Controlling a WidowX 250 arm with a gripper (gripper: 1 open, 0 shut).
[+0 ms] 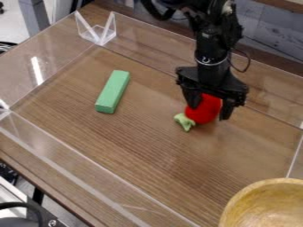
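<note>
My black gripper [211, 99] stands open over a red round object [204, 111] right of the table's centre, its fingers reaching down around it and partly hiding it. The red object has a pale green part [185, 121] at its lower left, like a stem or leaves, resting on the wooden table [130, 168].
A green block [112, 91] lies to the left. A clear plastic container [97, 28] is at the top left. A yellow bowl [270, 206] sits at the bottom right corner. The front middle of the table is clear.
</note>
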